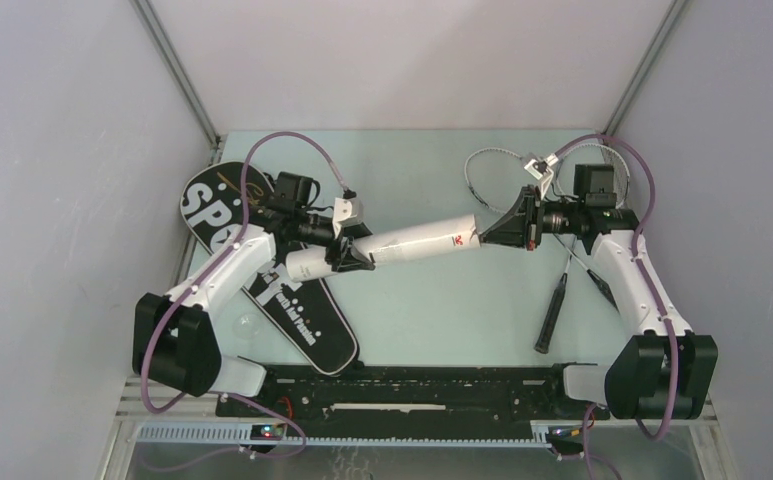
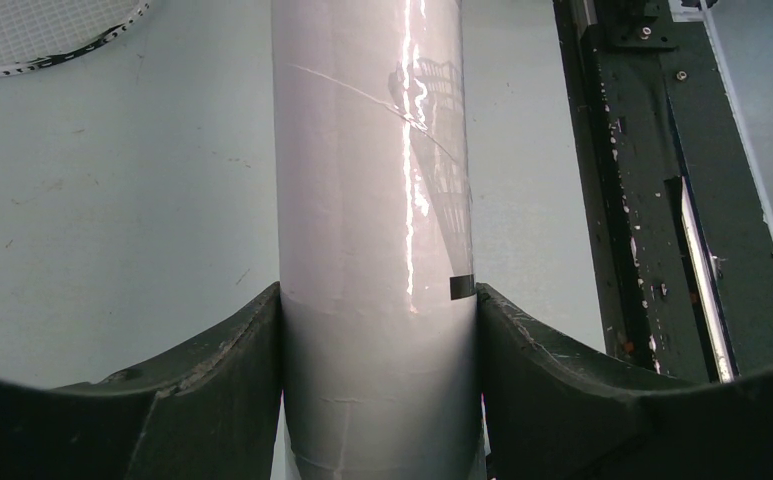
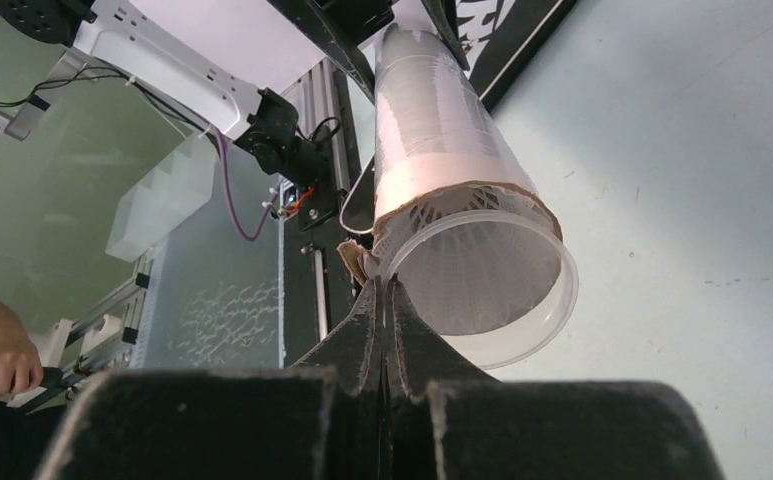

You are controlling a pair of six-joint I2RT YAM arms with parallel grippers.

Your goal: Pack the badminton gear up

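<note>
A long white shuttlecock tube (image 1: 422, 242) hangs above the table, tilted slightly. My left gripper (image 1: 352, 255) is shut around it near its left end; in the left wrist view both fingers press its sides. At the tube's right end is my right gripper (image 1: 484, 238). In the right wrist view its fingers (image 3: 370, 335) are shut, tips at the left edge of a clear plastic cap (image 3: 562, 305) over the tube's mouth; whether they pinch its thin rim I cannot tell. Cap and mouth do not line up fully. Shuttlecock feathers show inside; the cardboard edge is torn.
A black racket bag (image 1: 307, 325) lies on the left, partly under the tube and left arm. Rackets, one with a black handle (image 1: 552, 315), lie at the right, partly beneath the right arm. A faint clear disc (image 1: 246, 326) rests near the bag. The middle is free.
</note>
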